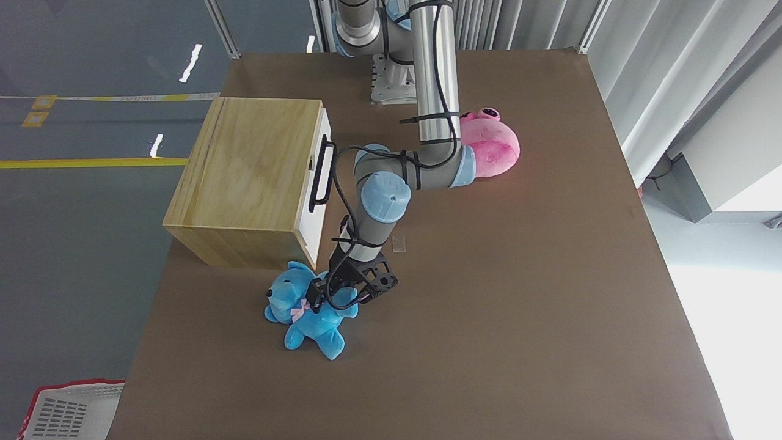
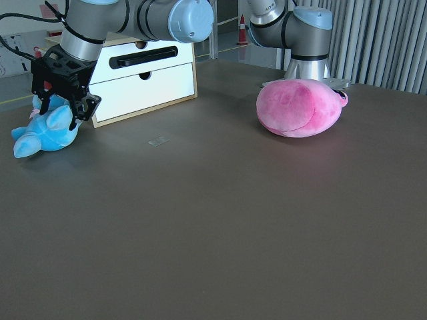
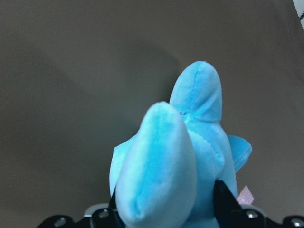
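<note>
A blue plush bear with a pink bow lies on the table beside the drawer cabinet. My gripper is down over the bear's body. In the wrist view the blue plush fills the space between my gripper's dark fingers, whose tips are hidden by it, so I cannot tell whether they are closed on it.
A wooden cabinet with white drawers stands on the left of the table. A pink round plush sits near the arm's base. The table's front and right are clear.
</note>
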